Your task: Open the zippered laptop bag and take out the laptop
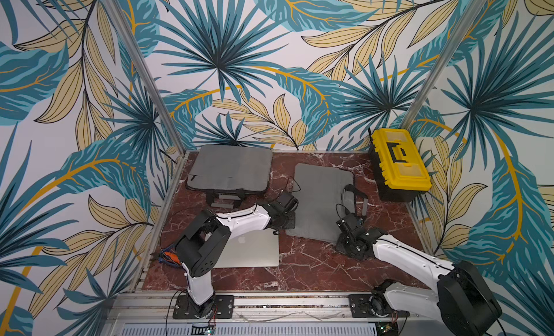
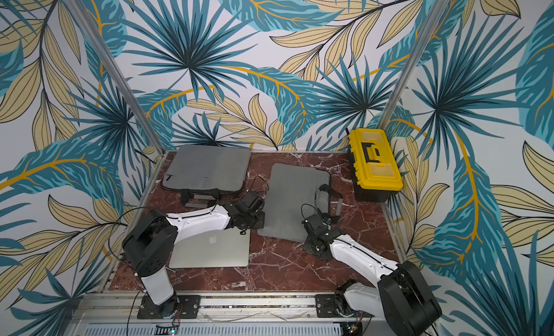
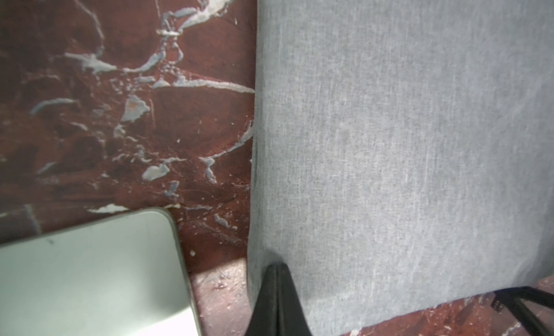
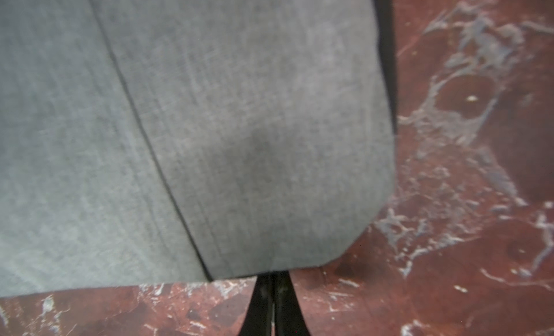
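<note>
A grey laptop bag (image 1: 320, 200) lies flat in the middle of the table, its handle (image 1: 360, 200) on the right side. My left gripper is shut with nothing between its fingers, over the bag's front left corner; that corner is outside the fingers. At the front edge towards the right, the fingers of my right gripper are together, tips meeting the bag's edge (image 4: 323, 261). Whether any fabric is pinched there I cannot tell. No laptop shows from this bag.
Partly under the left arm, a silver laptop (image 1: 248, 252) rests on the table. A second grey bag (image 1: 230, 167) lies at the back left. The yellow and black toolbox (image 1: 401, 160) stands at the back right. Bare marble (image 1: 308, 263) shows in front of the middle bag.
</note>
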